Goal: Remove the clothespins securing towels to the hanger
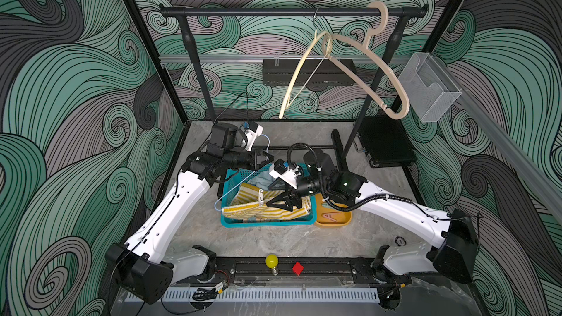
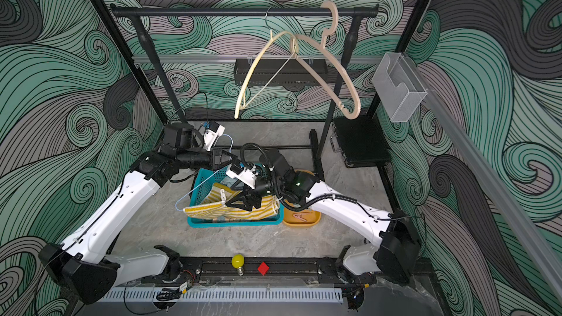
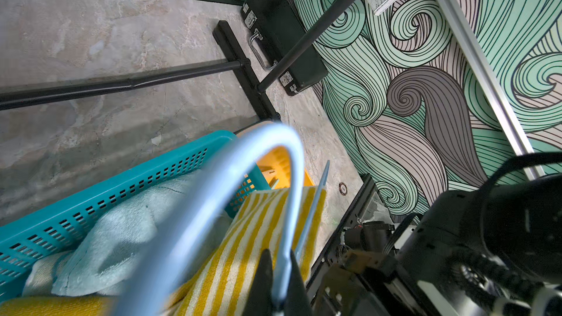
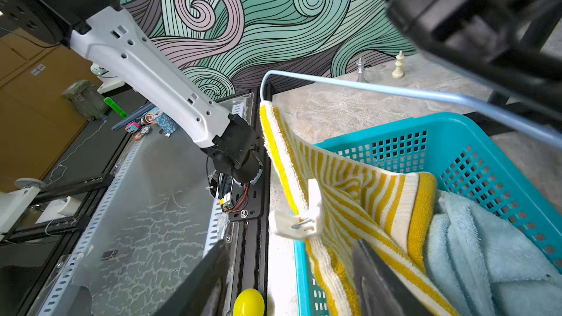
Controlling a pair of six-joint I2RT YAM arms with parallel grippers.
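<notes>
A pale blue wire hanger (image 4: pixel 409 92) carries a yellow-and-white striped towel (image 1: pixel 275 207) in the teal basket (image 2: pixel 202 222), and my left gripper is shut on that hanger. A white clothespin (image 4: pixel 298 222) is clipped on the towel's folded edge. In the right wrist view, my right gripper stands open just short of the clothespin, one finger on each side and nothing held. Light blue cloth (image 4: pixel 480 245) lies in the basket.
An orange bin (image 1: pixel 333 222) with clothespins sits right of the basket. Beige hangers (image 1: pixel 398 90) hang from the rack above. A black case (image 1: pixel 386 140) is at the back right, a yellow bulb (image 1: pixel 271 261) at the front edge.
</notes>
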